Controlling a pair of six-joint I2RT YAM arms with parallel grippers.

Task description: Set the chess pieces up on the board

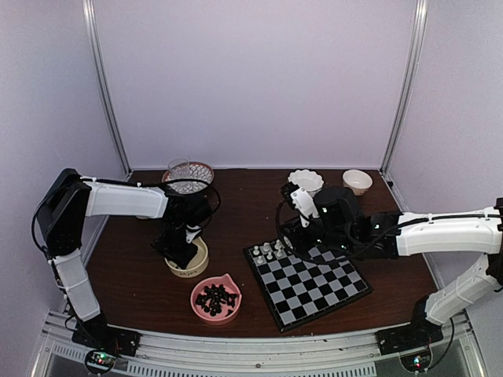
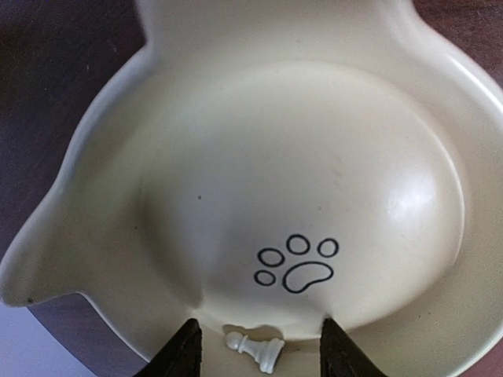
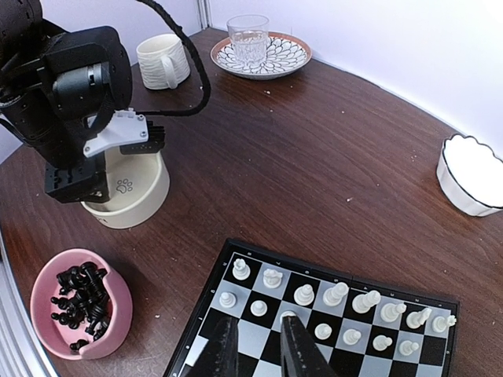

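Observation:
One white pawn (image 2: pixel 259 350) lies on its side in the cream bowl (image 2: pixel 314 157), in the left wrist view. My left gripper is open in that bowl, a finger on either side of the pawn, not closed on it. Over the chessboard (image 3: pixel 248 338), my right gripper has its fingers a little apart with nothing seen between them. White pieces (image 3: pixel 303 294) stand upright along the board's far edge, with a row of white pawns (image 3: pixel 258 308) in front. One finger partly hides a pawn. Black pieces (image 1: pixel 214 299) lie heaped in the pink bowl (image 1: pixel 200 306).
A patterned plate (image 3: pixel 299 53) with a clear glass (image 3: pixel 247 39) and a white mug (image 3: pixel 163 61) stand at the back left. Two white bowls (image 1: pixel 306 181) are at the back right. Bare table (image 3: pixel 259 165) lies between the cream bowl and board.

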